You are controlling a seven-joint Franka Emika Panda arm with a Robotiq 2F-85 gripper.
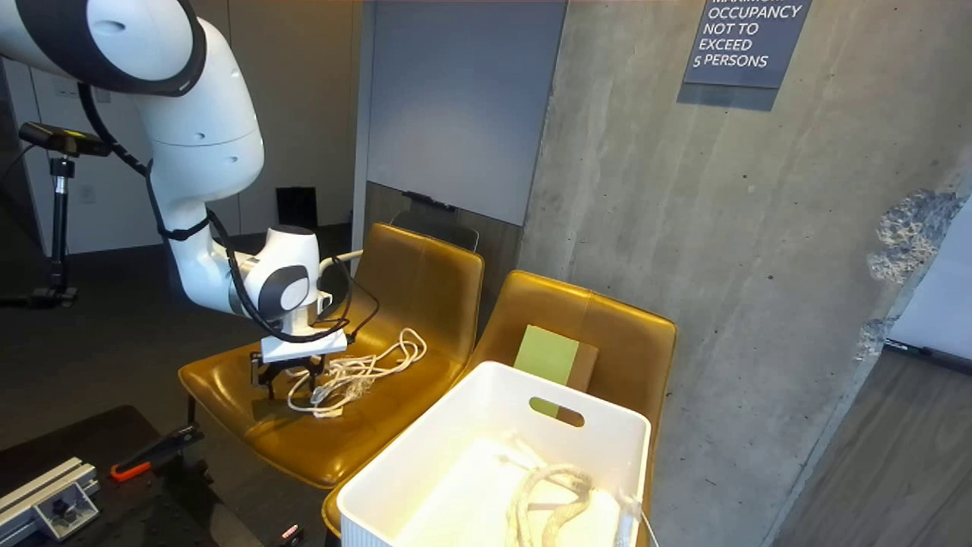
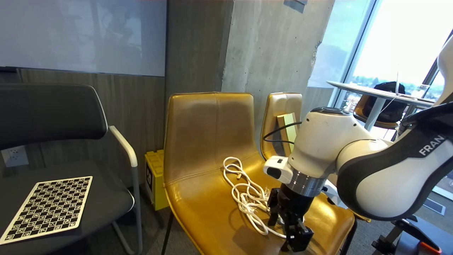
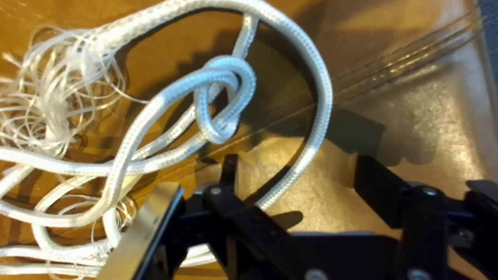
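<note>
A white braided rope [image 3: 322,93] lies in loose coils on the seat of a tan chair [image 1: 273,433]. One loose knot [image 3: 224,98] and a frayed end [image 3: 51,98] show in the wrist view. Low over the seat, my gripper is open, its two black fingers well apart. A curved strand of the rope runs through the gap between them in that view; whether it lies below the fingertips or at their height I cannot tell. From outside, the gripper [image 1: 291,387] hangs at the rope's near side, and the arm hides part of the coils [image 2: 242,191].
A white bin [image 1: 428,437] on the neighbouring chair holds a thicker rope [image 1: 533,501]. Behind the bin, a green and brown board [image 1: 547,354] leans on the backrest. A dark chair with a checkered board [image 2: 51,206] stands to the left in exterior view 2.
</note>
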